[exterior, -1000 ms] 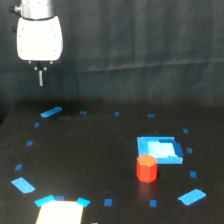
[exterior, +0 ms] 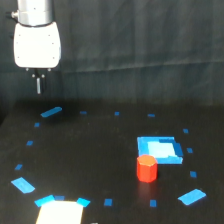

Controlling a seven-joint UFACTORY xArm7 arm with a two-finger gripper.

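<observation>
My gripper (exterior: pixel 40 90) hangs high at the upper left, below the white body of the arm (exterior: pixel 37 46). It is small and dark against a black backdrop, so whether its fingers are apart or together does not show. Well away from it, at the right, an orange-red block (exterior: pixel 147 169) with a lighter top stands upright on the black table. Just behind the block is a blue tray (exterior: pixel 176 157) with something white (exterior: pixel 160 150) inside. The block hides part of the tray's front edge.
A cream-coloured object (exterior: pixel 60 212) is cut off by the bottom edge at the left. Several blue tape pieces, such as a strip (exterior: pixel 51 112) below the gripper, mark the table. The middle of the table is otherwise clear. Dark curtain (exterior: pixel 140 60) behind.
The arm and gripper have come down slightly at the upper left. The block, tray and cream-coloured object stay where they were.
</observation>
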